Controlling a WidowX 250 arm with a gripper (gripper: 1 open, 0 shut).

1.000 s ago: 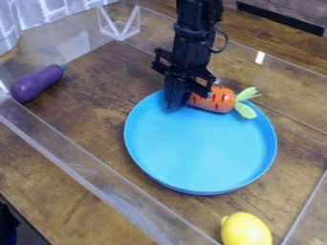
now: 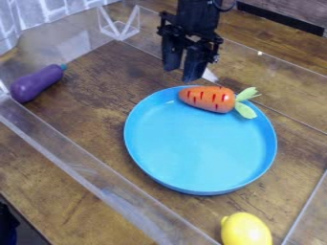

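The black gripper (image 2: pixel 189 59) hangs at the top centre, above and behind the blue plate (image 2: pixel 201 145), apart from it. Its fingers point down with nothing visible between them; how wide they stand is hard to make out. An orange toy carrot (image 2: pixel 206 97) with pale green leaves lies on the back part of the plate, its leaves reaching past the right side.
A purple toy eggplant (image 2: pixel 36 83) lies on the wooden floor at the left. A yellow toy lemon (image 2: pixel 246 231) lies at the front right. Clear plastic walls border the area. The wood between the eggplant and the plate is clear.
The gripper has risen up and back, away from the carrot and plate, which uncovers more of the plate's back and the carrot.
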